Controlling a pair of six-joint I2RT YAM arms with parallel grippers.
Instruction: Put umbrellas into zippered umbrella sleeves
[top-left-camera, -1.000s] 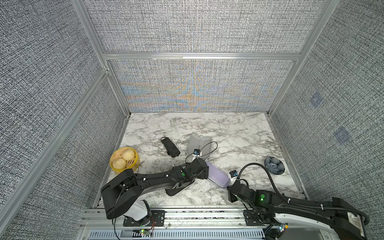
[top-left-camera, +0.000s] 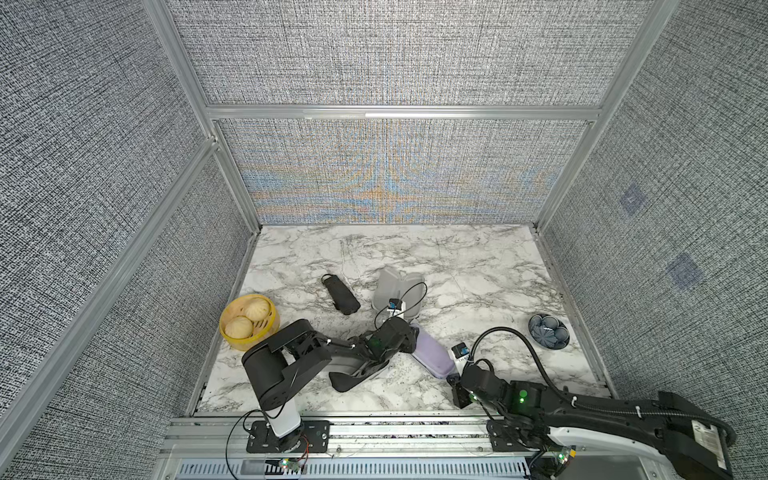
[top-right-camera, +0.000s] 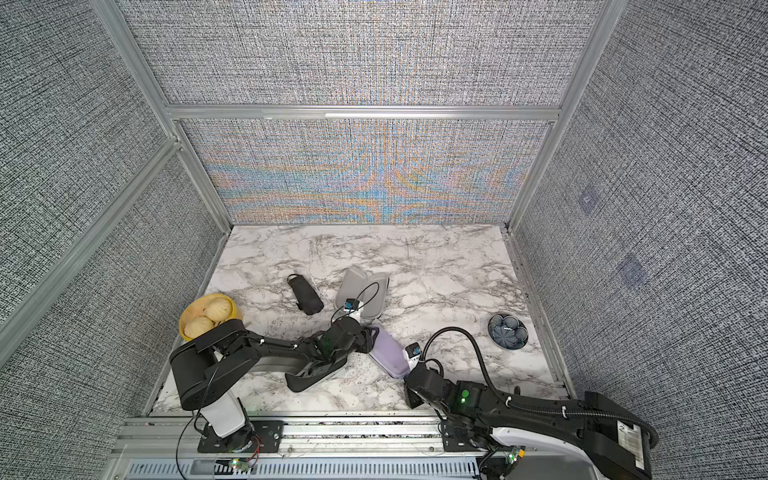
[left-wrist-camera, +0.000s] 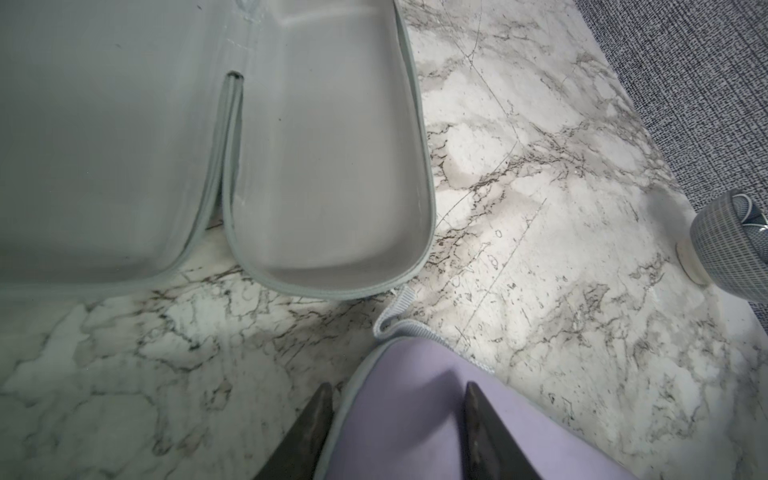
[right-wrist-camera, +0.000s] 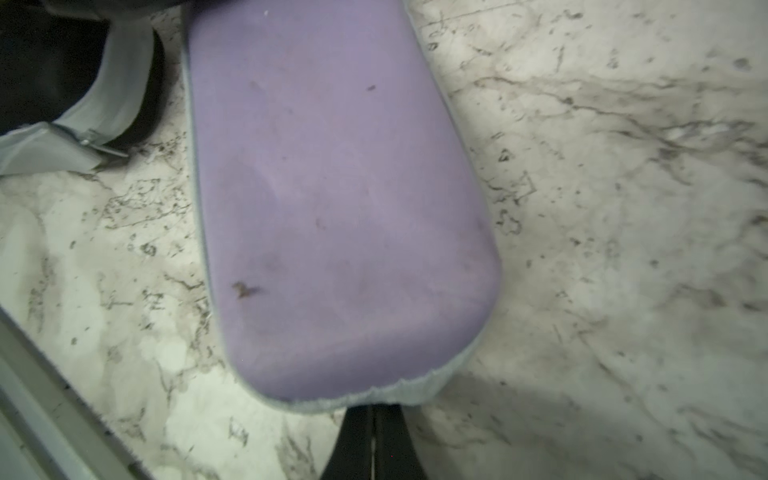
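A lavender zippered sleeve (top-left-camera: 432, 352) lies closed-looking on the marble table (top-left-camera: 480, 264) between my grippers. My left gripper is part open over its far end, the fingers on either side of that end, zip pull just beyond. My right gripper is shut at the near end, nothing clearly between its fingers. An open grey sleeve (left-wrist-camera: 328, 144) lies behind the lavender one. A folded black umbrella (top-left-camera: 341, 294) lies to its left. A black open case (top-left-camera: 348, 380), probably another sleeve, lies under the left arm, partly hidden.
A yellow steamer with buns (top-left-camera: 240, 340) stands at the left, a dark round container with cups (top-left-camera: 549, 332) at the right. The back of the table is clear. A metal rail (top-left-camera: 384, 428) runs along the front.
The right gripper shifted slightly toward the front.
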